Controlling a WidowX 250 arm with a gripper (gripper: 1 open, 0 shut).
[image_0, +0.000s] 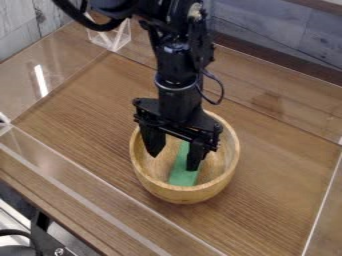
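A round light-wood bowl (152, 174) stands on the wooden table, holding a green block (185, 172). My black gripper (175, 142) hangs over the bowl with its fingers spread open, one over the left inner side and the other near the top of the green block. The gripper body covers the back of the bowl, and I see nothing held between the fingers.
The table (67, 140) is clear to the left and right of the bowl. A clear plastic piece (110, 30) is at the back left. Black cable shows at the bottom-left corner.
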